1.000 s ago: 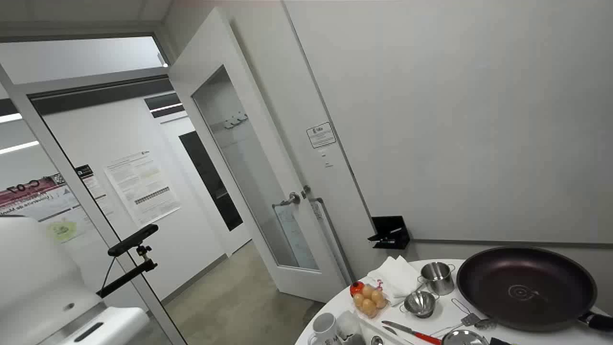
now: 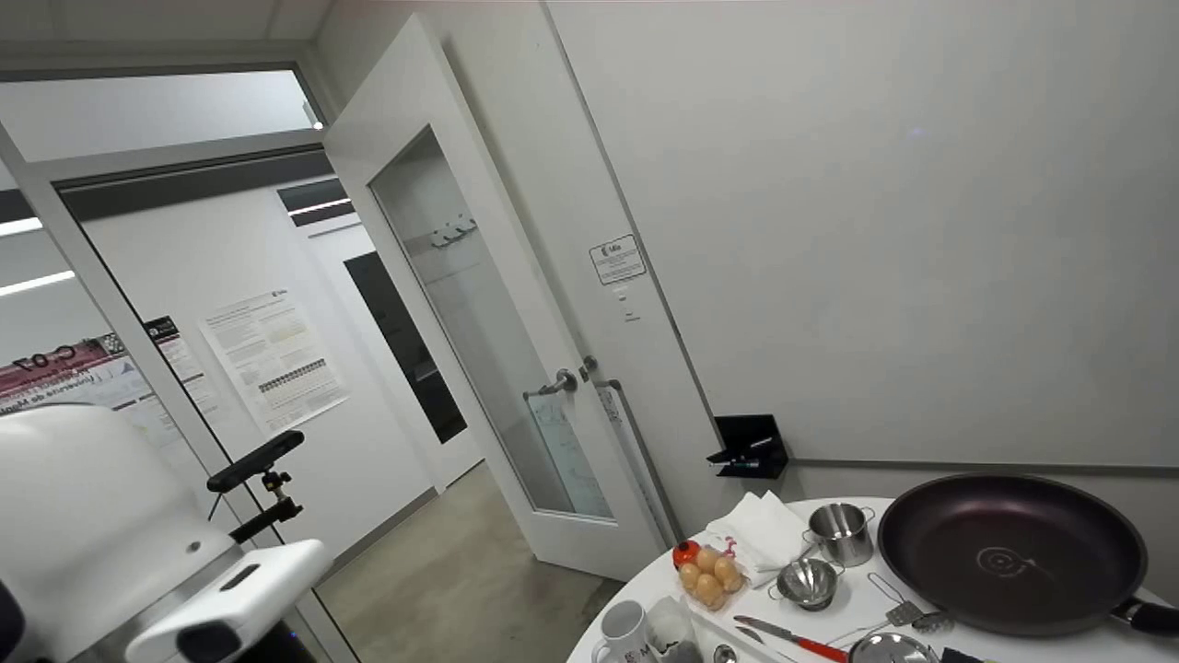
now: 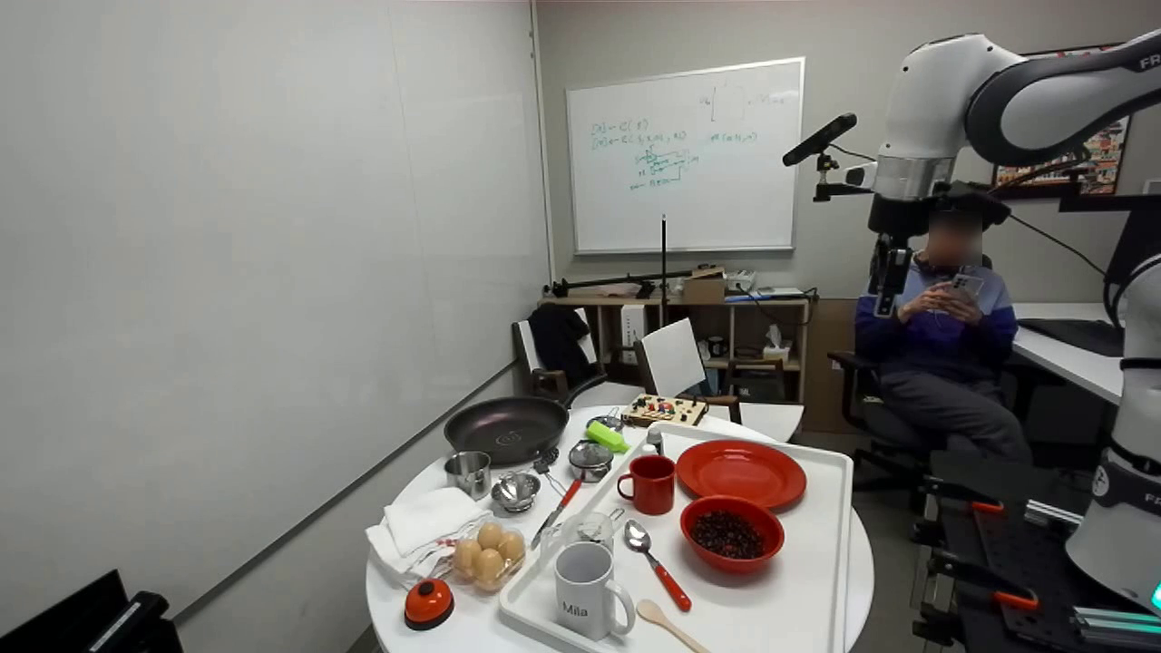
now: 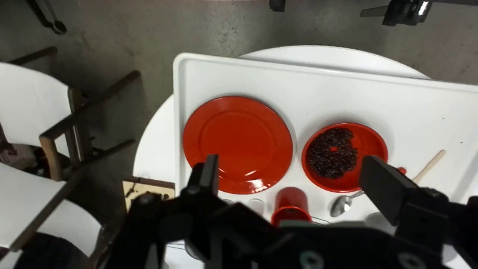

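Note:
My gripper hangs high over the table, open, with nothing between its fingers. In the wrist view the white tray (image 4: 403,101) lies below it. A red plate (image 4: 244,139) sits at the tray's left part, and a red bowl (image 4: 376,145) partly filled with dark beans is right of it. Below them in that view is a red mug (image 4: 291,199), partly covered by the gripper body. A spoon (image 4: 341,206) and a wooden utensil (image 4: 429,166) lie near the bowl. From the side, the gripper (image 3: 890,305) stands well above and to the right of the tray.
Around the tray are a black pan (image 3: 506,429), eggs (image 3: 490,553), a red-handled knife (image 3: 557,511) and small metal pots (image 3: 468,474), and a white Mila mug stands on it. Chairs (image 3: 669,359) stand behind. A person (image 3: 947,326) sits behind the arm.
In exterior view 1 the white arm has shifted rightward and slightly up, and more of its lower part shows. The table objects there look unmoved.

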